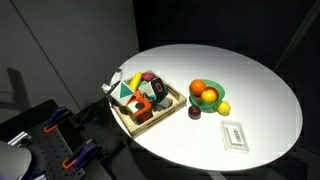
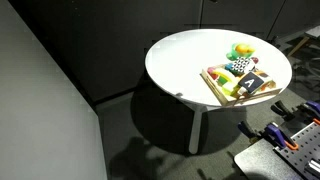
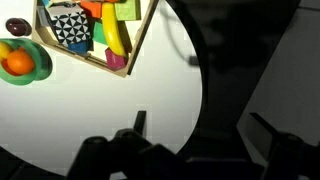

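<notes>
My gripper is open, its dark fingers (image 3: pixel 139 123) wide apart with nothing between them. It hangs over the table's edge, to one side of the wooden box (image 3: pixel 84 58). In that box lie a yellow banana-shaped piece (image 3: pixel 113 32), a magenta block (image 3: pixel 116 60), a black-and-white patterned block (image 3: pixel 72 29) and several other toys. A green bowl (image 3: pixel 43 68) with orange fruit (image 3: pixel 19 62) stands beside the box. Neither exterior view shows the gripper clearly.
The round white table (image 1: pixel 180 140) has clear room around the box. A yellow fruit (image 1: pixel 224 108), a dark red round thing (image 1: pixel 195 112) and a flat white tray (image 1: pixel 234 138) sit near the bowl. Beyond the table edge lies dark floor (image 2: pixel 110 130).
</notes>
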